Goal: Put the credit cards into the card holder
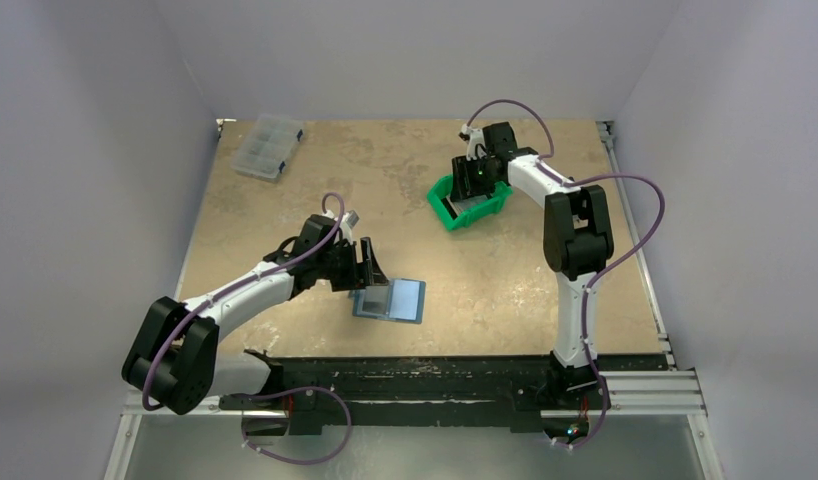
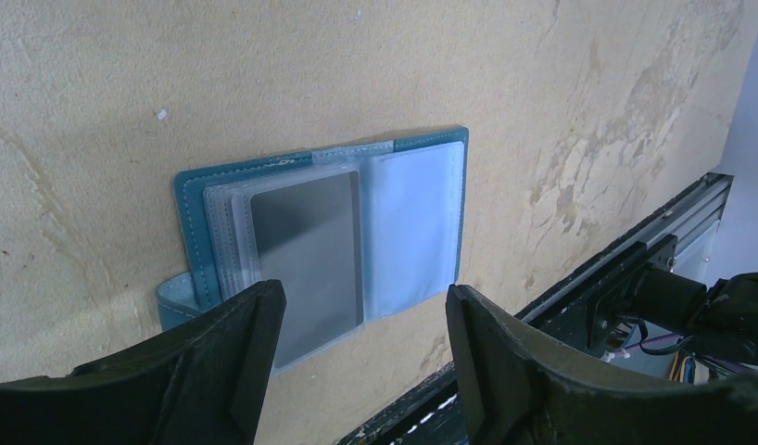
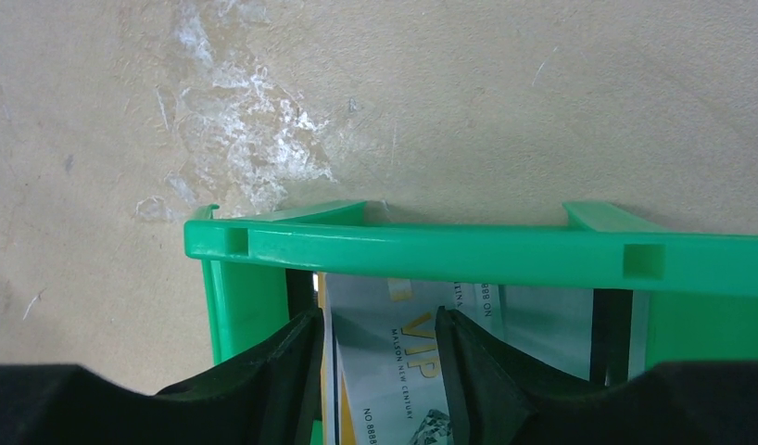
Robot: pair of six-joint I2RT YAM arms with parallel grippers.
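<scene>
The blue card holder (image 2: 246, 169) lies spread on the table, with clear pockets (image 2: 408, 232) on its inner sides. Above its back left edge my left gripper stands open, nothing between its fingers. Several cards (image 3: 385, 362), the top one grey with "VIP" lettering, are stacked in the green tray (image 3: 422, 252). My right gripper reaches down into that tray over the cards. Its fingers are part open, one by the stack's left edge and one over the grey card. Whether they touch the cards cannot be made out.
A clear plastic box (image 1: 269, 146) stands at the back left. The green tray's raised walls surround the right fingertips. Bare table lies between tray and card holder, and at the front right.
</scene>
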